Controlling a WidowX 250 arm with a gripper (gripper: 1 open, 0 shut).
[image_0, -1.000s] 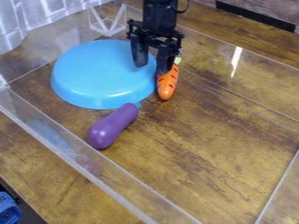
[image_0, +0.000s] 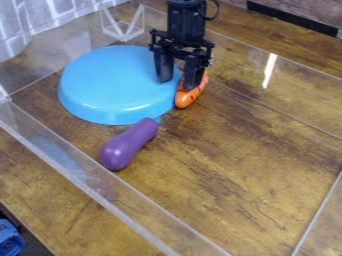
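The black gripper (image_0: 179, 70) reaches down at the upper middle, over the right part of a blue plastic disc (image_0: 104, 82) and a toy carrot (image_0: 190, 92). The orange carrot leans against the blue disc's right side, its upper end under the gripper's fingers; whether the fingers are shut on it I cannot tell. A purple toy eggplant (image_0: 126, 145) lies on the wooden floor in front of the blue disc.
Clear plastic walls border the wooden surface (image_0: 227, 170) at left and right. The right and front middle are free. A small blue object (image_0: 7, 238) sits outside at the bottom left.
The gripper has moved slightly down, and the carrot's lower end has shifted left and up, closer against the blue disc.
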